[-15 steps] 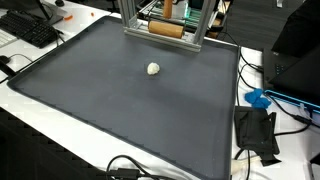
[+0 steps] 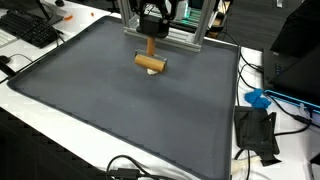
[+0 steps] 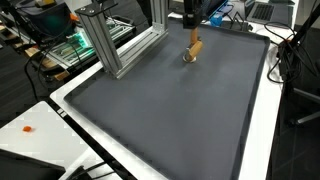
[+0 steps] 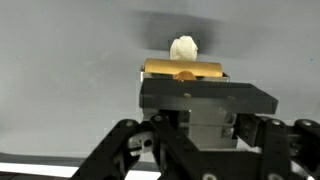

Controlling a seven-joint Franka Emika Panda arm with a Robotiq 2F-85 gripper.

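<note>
My gripper (image 2: pixel 152 34) is shut on a wooden mallet-like tool, its orange handle (image 2: pixel 151 46) pointing down from the fingers. The tool's tan cylindrical head (image 2: pixel 150 63) lies crosswise at the bottom, low over the grey table. A small whitish round object (image 2: pixel 152 71) shows partly past the head. From exterior view 2, the head (image 3: pixel 194 50) appears right by the whitish object (image 3: pixel 189 59); whether they touch, I cannot tell. In the wrist view the whitish object (image 4: pixel 183 48) sits just beyond the head (image 4: pixel 183 68), and the gripper hides most of the handle.
The grey tabletop (image 2: pixel 120 105) is largely clear. A silver-grey metal frame (image 2: pixel 185 38) stands at its back edge in exterior view 1. A keyboard (image 2: pixel 27 28) lies at the far left, and a black item (image 2: pixel 255 132) with cables lies at the right.
My gripper has brought the wooden tool from the back edge, near the silver-grey frame, forward and down to the whitish object. That object has stayed in place and is now partly covered.
</note>
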